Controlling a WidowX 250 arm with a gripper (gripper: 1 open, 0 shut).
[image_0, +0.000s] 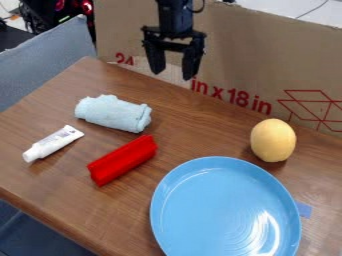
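My black gripper (174, 70) hangs open at the top centre, in front of the cardboard, above the back of the wooden table, with nothing between its fingers. Below it to the left lies a folded light blue cloth (114, 113). A white tube (52, 143) and a long red block (122, 160) lie at the front left. A yellow oval object (273, 141) rests at the right, behind a large blue plate (225, 210).
A cardboard sheet (241, 60) stands along the back of the table (60, 190). A grey padded edge (40, 75) borders the left. The middle of the table is clear.
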